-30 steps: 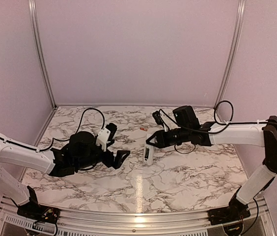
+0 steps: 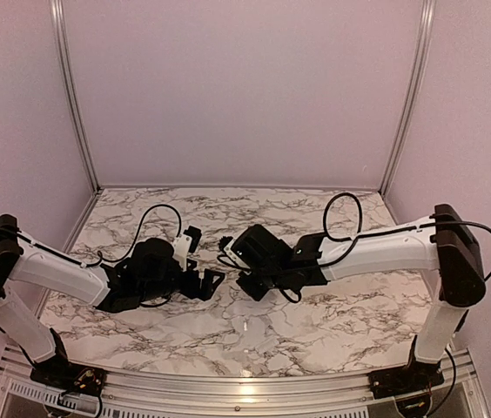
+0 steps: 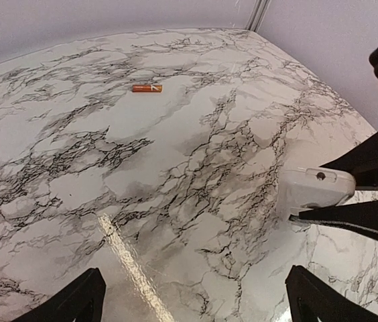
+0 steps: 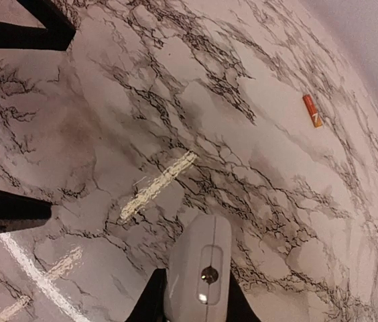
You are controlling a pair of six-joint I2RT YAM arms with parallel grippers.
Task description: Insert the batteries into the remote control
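Note:
A white remote control (image 3: 313,184) is held in my right gripper, which is shut on it; in the top view it is hidden behind that gripper (image 2: 250,283). My left gripper stands open and empty, just left of the right one. An orange battery lies on the marble table beyond both grippers, and it shows in the right wrist view (image 4: 312,111) too. Whether the remote holds any battery cannot be told.
The marble table (image 2: 341,322) is clear apart from the battery. Pale walls (image 2: 245,96) bound it at the back and sides, with a metal rail along the front edge.
My right gripper has moved left toward the left gripper, carrying the remote, which is now hidden in the top view along with the battery. The left arm has moved down.

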